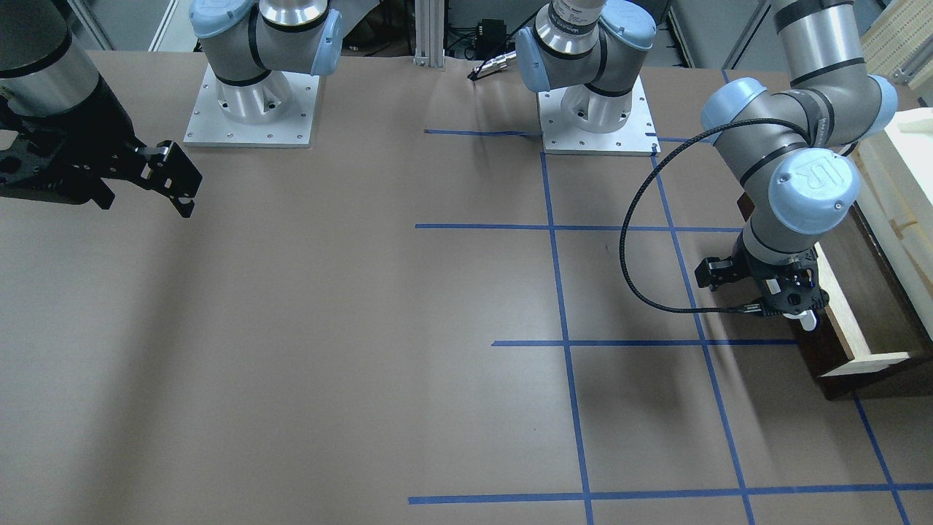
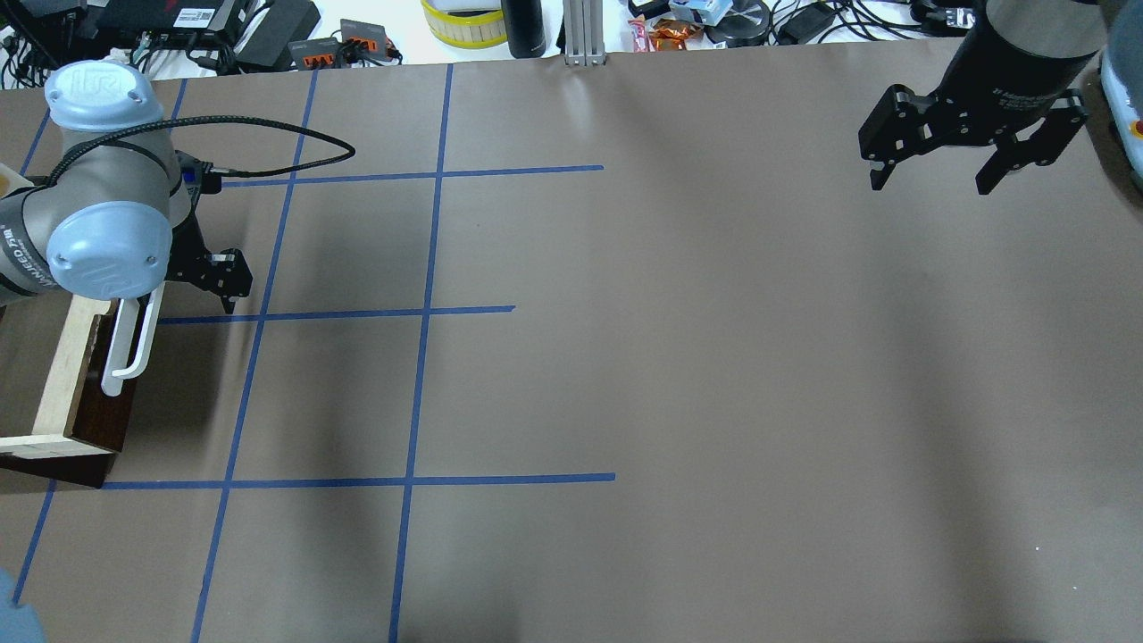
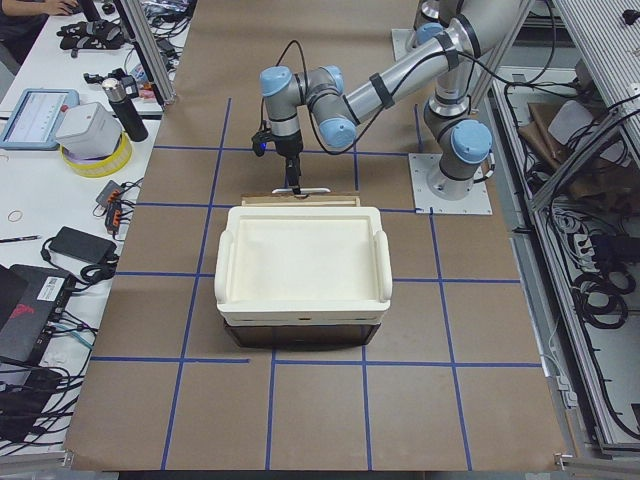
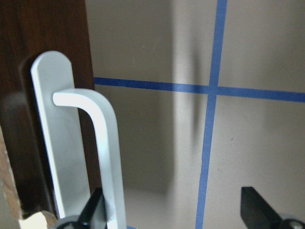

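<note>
A white bar handle (image 4: 112, 157) is mounted on the dark brown front of a wooden drawer (image 1: 840, 337), which stands pulled out from a box with a white top (image 3: 302, 258). My gripper is at the handle, one finger (image 4: 95, 214) against it, the other apart on the right over the floor in the wrist view; whether the handle is between the fingers or the fingers are closing cannot be fully told, but they stand apart. In the top view the handle (image 2: 139, 338) shows below my wrist.
Other arms stand around the taped floor, one with a black gripper (image 2: 970, 129) at the upper right of the top view. The middle of the floor is clear. A cable loops from my wrist.
</note>
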